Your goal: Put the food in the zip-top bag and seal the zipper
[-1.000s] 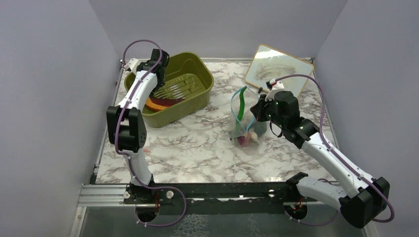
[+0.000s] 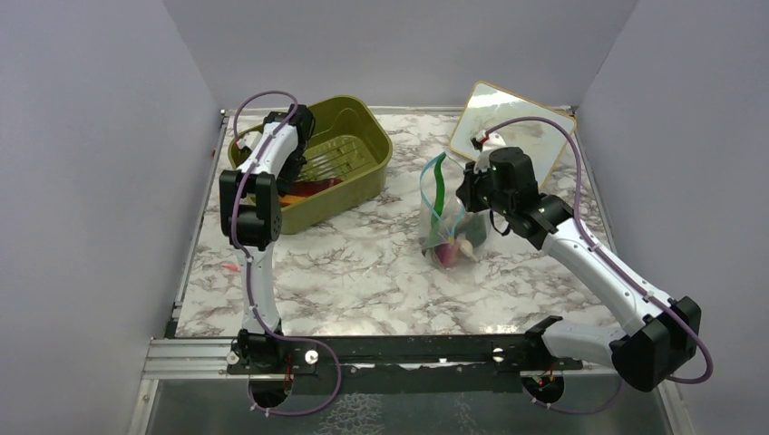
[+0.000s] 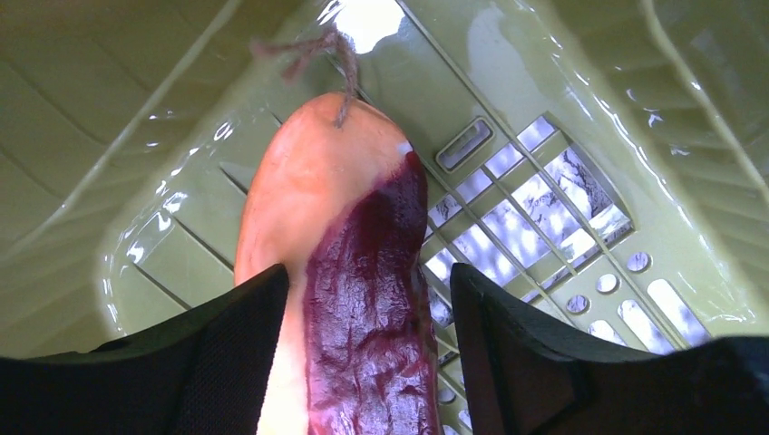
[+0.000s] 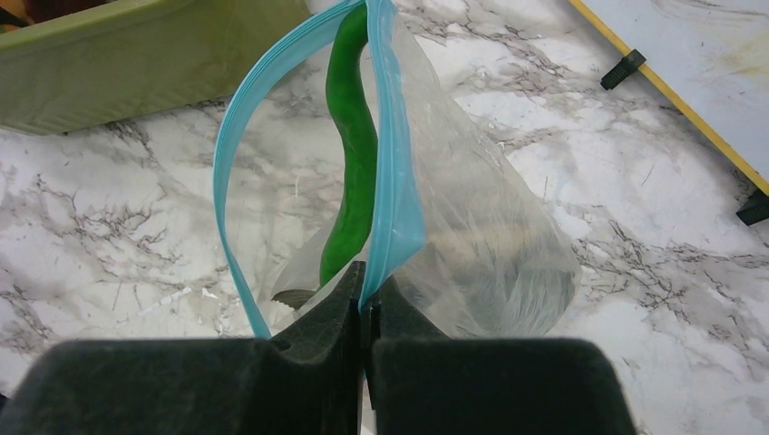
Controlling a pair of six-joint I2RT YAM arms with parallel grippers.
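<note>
The green bin [image 2: 356,193] holds food at the left. Inside it my left gripper is part open over a long orange and dark-purple item [image 3: 363,227], its fingers either side of it; whether they touch it I cannot tell. The clear zip bag [image 4: 481,227] stands on the marble table with a green pepper [image 4: 349,163], a purple item [image 2: 446,255] and other food inside. My right gripper is shut on the bag's blue zipper edge [image 4: 390,181] at the top.
A white board [image 2: 508,122] with a yellow edge lies at the back right. The table's front middle [image 2: 363,281] is clear between the bin and the bag.
The left arm has shifted right and lower in the bin. The right gripper has moved a little toward the back, with the top of the bag.
</note>
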